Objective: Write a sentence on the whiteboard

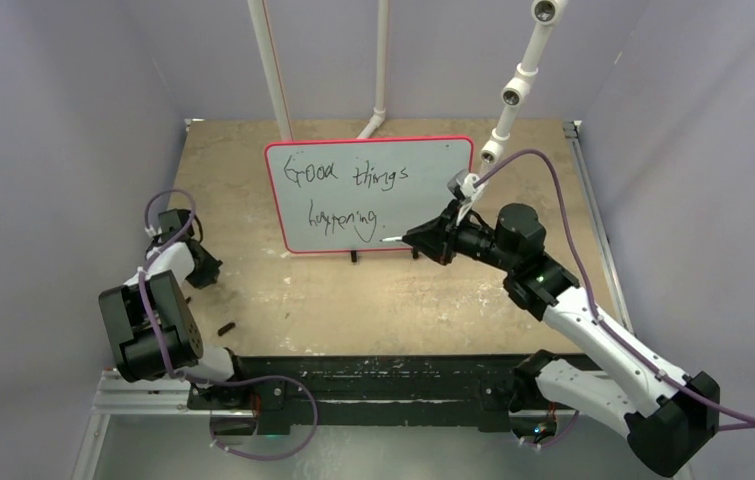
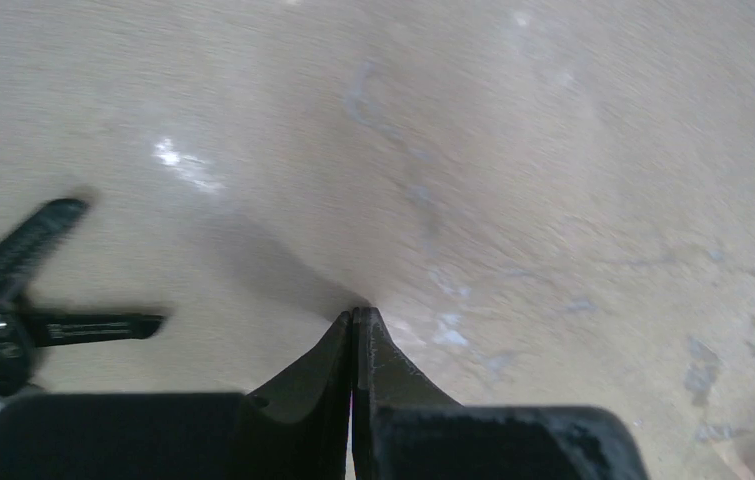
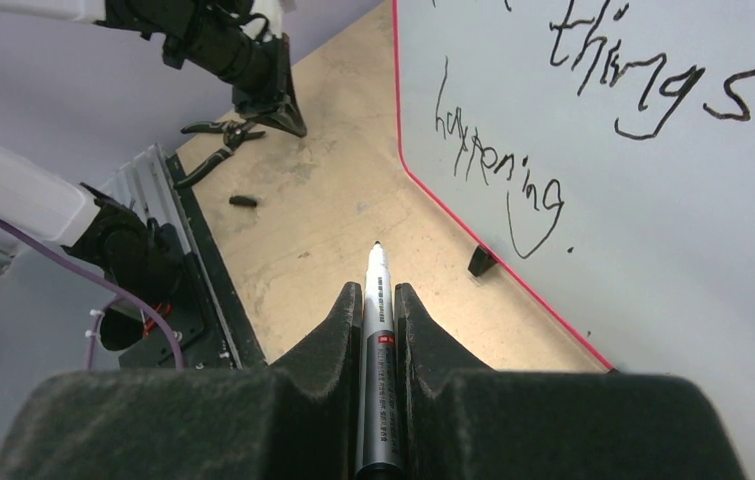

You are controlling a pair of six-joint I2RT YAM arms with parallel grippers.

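Observation:
The whiteboard (image 1: 423,190), red-rimmed, stands at the middle of the table. Its black writing (image 3: 501,160) reads "Good things happening", and a dot follows the last word. My right gripper (image 1: 413,240) is shut on a marker (image 3: 381,375) whose white tip points ahead, uncapped. From the right wrist, that tip appears in front of the board, apart from it. At the table's left side my left gripper is shut, nothing visible between its fingers. A small black piece, perhaps the marker's cap (image 1: 226,328), lies on the table in front of the left gripper.
A black forked tool (image 2: 3,320) lies left of my left gripper. Small black feet (image 1: 354,256) hold the board's lower edge. Bare table (image 1: 333,310) stretches between the board and the dark front rail (image 1: 393,385).

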